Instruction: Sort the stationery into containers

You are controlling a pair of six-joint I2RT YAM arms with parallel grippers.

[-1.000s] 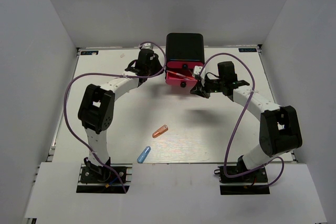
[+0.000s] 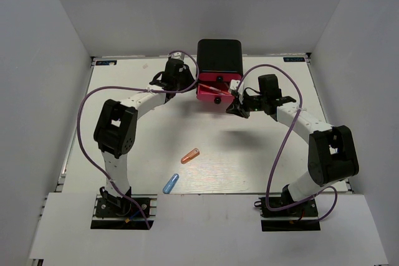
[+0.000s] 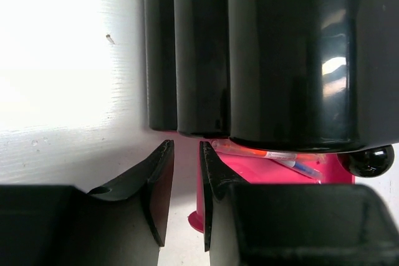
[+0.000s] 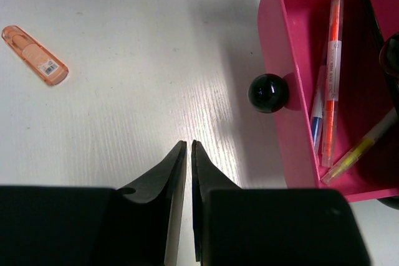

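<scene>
A black-and-pink drawer box (image 2: 219, 54) stands at the back centre, its pink drawer (image 4: 277, 48) pulled out, holding several pens, among them a red pen (image 4: 331, 73) and a yellow pen (image 4: 358, 151). My left gripper is at the box's left side, its fingertips a little apart with nothing visible between them. My right gripper hangs in front of the drawer's right part, fingertips close together, nothing seen between them. An orange item (image 2: 190, 156) and a blue item (image 2: 171, 183) lie on the table in front.
The white table (image 2: 137, 154) is mostly clear around the two loose items. Grey walls enclose it at the back and both sides.
Both arms have shifted very slightly in the top view; the box and loose items look unchanged.
</scene>
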